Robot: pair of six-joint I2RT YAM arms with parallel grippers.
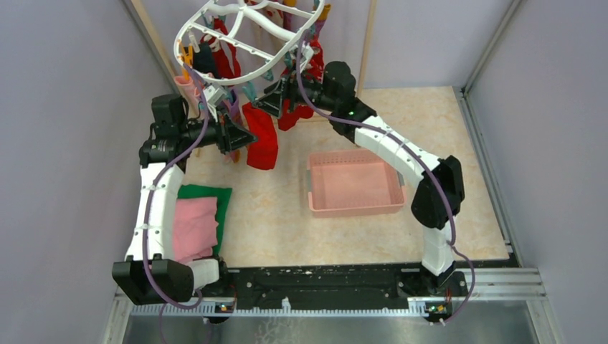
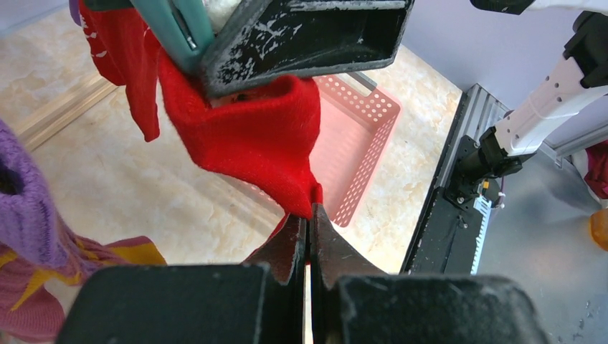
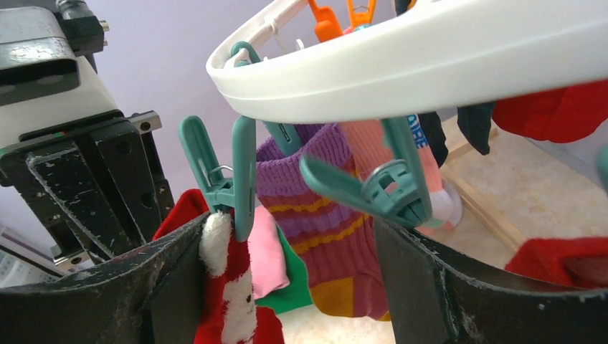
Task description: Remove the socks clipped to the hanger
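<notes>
A white ring hanger [image 1: 254, 74] holds socks by teal clips. My left gripper is shut on the red sock [image 2: 244, 136] hanging at the front, its fingertips on the lower part of the cloth. My right gripper is open around the top of that sock, just below a teal clip [image 3: 244, 172]. A purple-striped sock [image 3: 330, 265] hangs behind it. Other red socks [image 1: 228, 54] hang farther back on the hanger.
An empty pink basket [image 1: 355, 208] lies right of centre on the table [image 1: 265, 229]. Folded pink and green cloths [image 1: 193, 226] lie at the front left. The table's front middle is clear.
</notes>
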